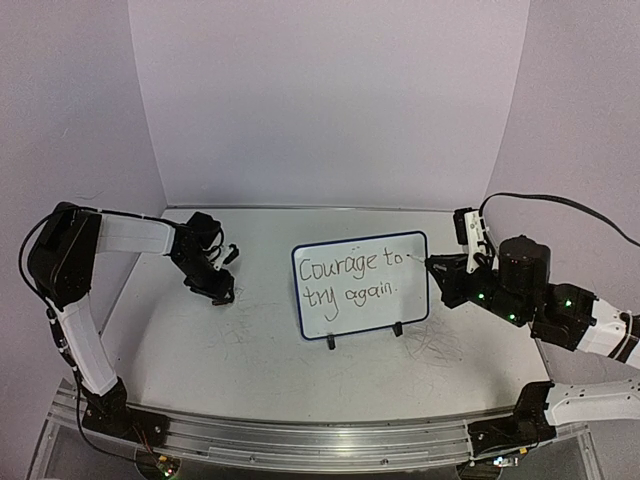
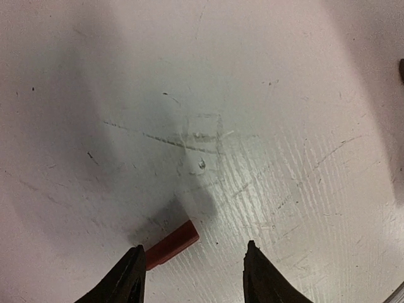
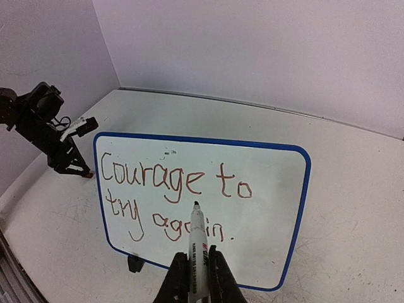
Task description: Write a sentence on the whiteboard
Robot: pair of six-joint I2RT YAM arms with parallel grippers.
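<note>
The blue-framed whiteboard [image 1: 350, 318] stands on small black feet and carries the brown handwriting [image 3: 177, 177] "Courage to try again." To its right, my right gripper is shut on an uncapped white marker [image 3: 198, 246], whose dark tip points toward the board. A red-brown marker cap [image 2: 172, 245] lies on the table at the left. My left gripper is open just above the table, pointing down. The cap sits beside its left finger [image 2: 129, 278], partly hidden behind it, and reaches into the gap. Nothing is gripped there.
Table surface between the left arm and the whiteboard is bare, apart from scratches [image 1: 235, 330]. Thin cables [image 1: 560, 203] loop above the right arm. Walls enclose the table on the left, back and right. A metal rail [image 1: 300, 445] runs along the front.
</note>
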